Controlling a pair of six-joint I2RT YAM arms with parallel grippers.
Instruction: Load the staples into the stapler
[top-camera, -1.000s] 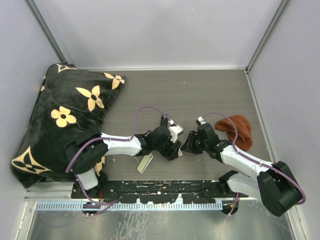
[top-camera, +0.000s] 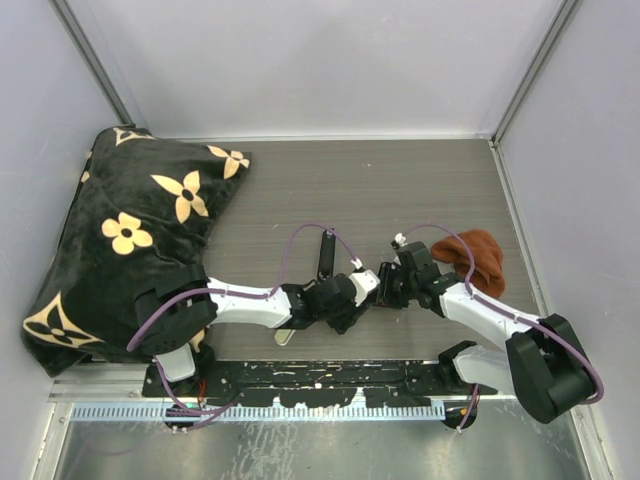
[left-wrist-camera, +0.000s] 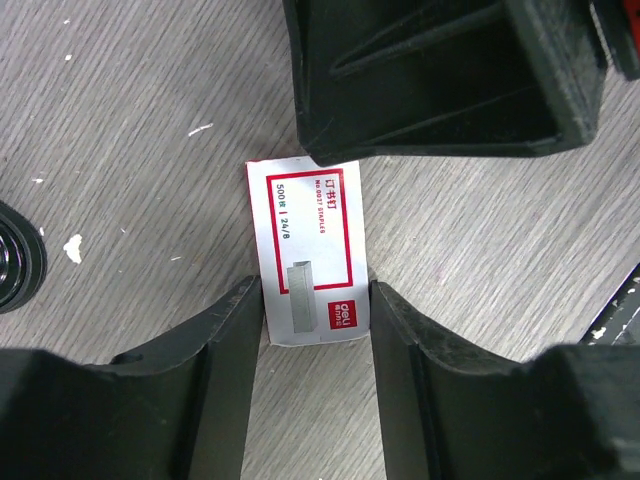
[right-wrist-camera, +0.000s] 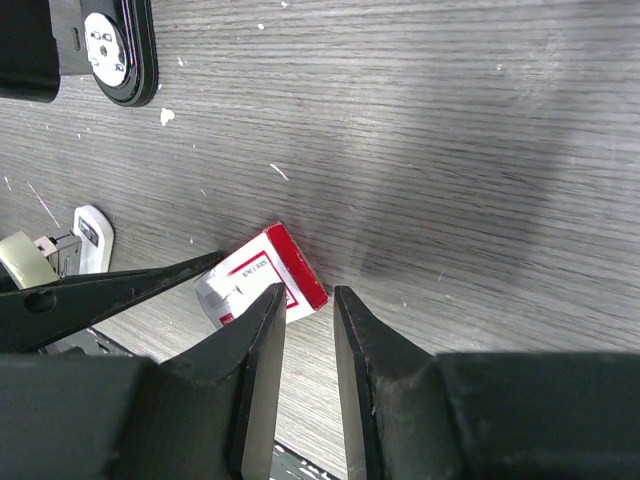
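Observation:
A small white staple box (left-wrist-camera: 308, 225) with red trim lies flat on the table. In the left wrist view its near end is between the fingertips of my left gripper, which is shut on it. My right gripper stands partly open at the box's red end, its fingers apart. The red end of the staple box (right-wrist-camera: 292, 265) shows just past that gap in the right wrist view; no grip on it is visible. A black stapler (top-camera: 327, 255) lies behind the grippers in the top view, its rounded end (right-wrist-camera: 118, 50) at the upper left in the right wrist view.
A pale, whitish object (top-camera: 285, 335) is partly covered by my left arm. A brown cloth (top-camera: 478, 262) lies at the right, a dark flowered cushion (top-camera: 125, 230) at the left. The back of the table is clear.
My left gripper has shifted rightward to the box, closing the distance to my right gripper. The left arm now covers more of the whitish object. The right arm has moved only slightly.

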